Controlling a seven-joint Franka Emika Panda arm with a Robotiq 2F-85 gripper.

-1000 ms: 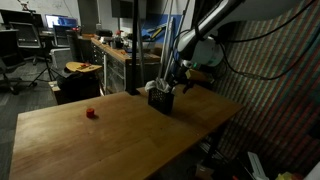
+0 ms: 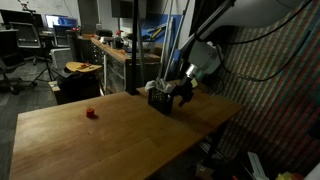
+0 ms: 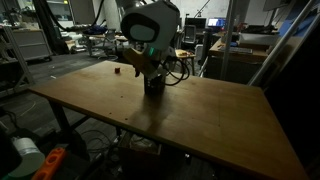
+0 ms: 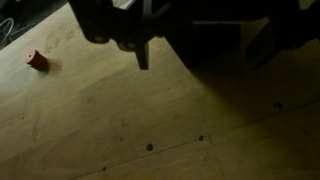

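A black basket (image 2: 160, 99) with pale items in its top stands near the table's far edge. My gripper (image 2: 181, 96) hangs low at the basket's right side in exterior view 1. In the wrist view the gripper is open, its dark fingers (image 4: 143, 55) wide apart. Between them a dark shape, probably the basket, shows in shadow; contact cannot be made out. A small red cylinder (image 4: 37, 61) rests on the wood at the wrist view's upper left. The same red cylinder (image 2: 90, 113) sits well away from the basket in exterior view 1.
Most of the wooden table (image 2: 120, 140) is bare. Behind it are a black chair (image 2: 76, 84) and a cluttered workbench. Dark upright posts (image 2: 134, 50) rise behind the basket.
The arm has come lower, bringing the gripper down beside the basket. Neither the basket nor the red cylinder has visibly moved.
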